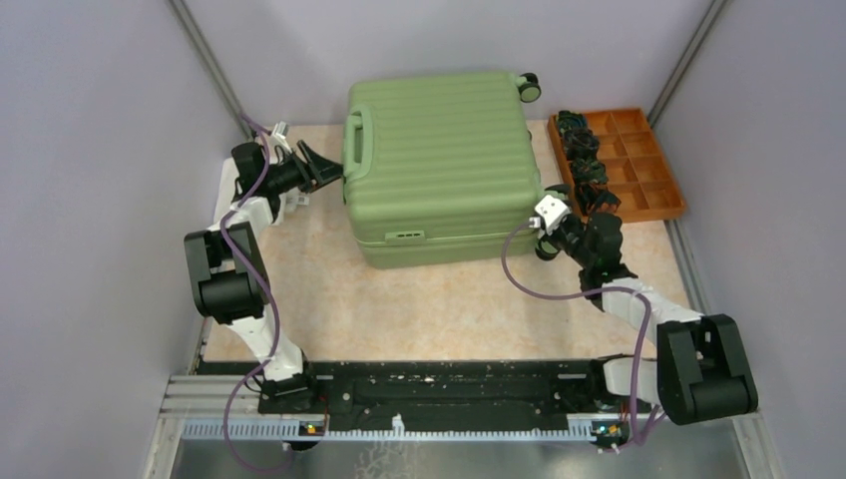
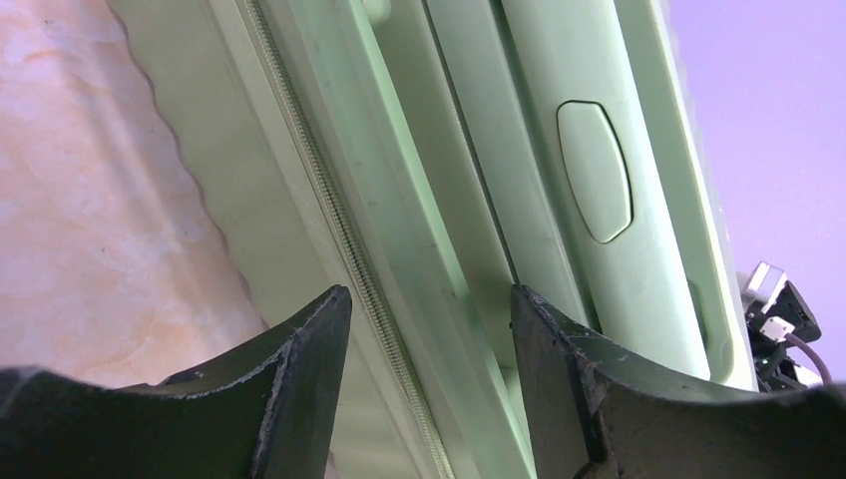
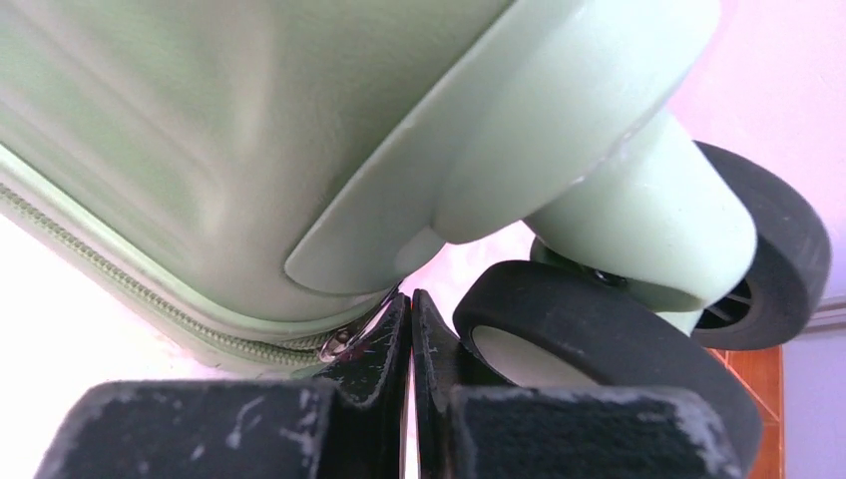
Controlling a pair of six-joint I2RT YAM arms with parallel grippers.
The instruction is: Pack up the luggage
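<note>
A closed-looking green suitcase [image 1: 439,150] lies on the table, its handle at the left and wheels at the right. My left gripper [image 1: 327,170] is at the handle end; in the left wrist view its open fingers [image 2: 289,389] face the rim and zipper [image 2: 359,259]. My right gripper [image 1: 554,230] is at the near right wheels; in the right wrist view its shut fingertips [image 3: 432,319] sit beside the zipper end and a black wheel [image 3: 599,349], nothing visible between them.
An orange compartment tray [image 1: 653,190] with dark bundled items stands at the back right. The front of the table [image 1: 419,309] is clear; grey walls flank both sides.
</note>
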